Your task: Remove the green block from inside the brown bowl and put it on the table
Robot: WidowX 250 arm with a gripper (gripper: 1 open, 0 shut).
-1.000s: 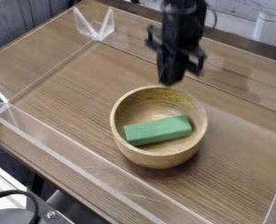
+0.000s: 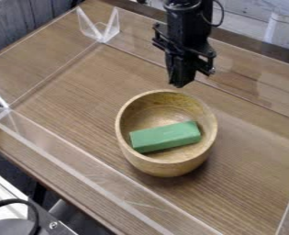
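Inside the round brown bowl [image 2: 126,151] lies the green block [image 2: 166,137], flat and slightly tilted across the bowl's floor. My dark gripper [image 2: 180,81] points down just behind the bowl's far rim, apart from the block and appearing higher than it. Its fingers look dark and close together, and whether they stand open or shut does not show. Nothing visible hangs from them.
The wooden table [image 2: 61,87] is bare to the left of the bowl, and also to the right. A clear plastic bracket [image 2: 99,26] stands at the back left. Part of a robot base or cable fitting [image 2: 12,220] shows at the lower left corner.
The arm was blurred one second ago and is sharp now. Bowl and block have stayed put.
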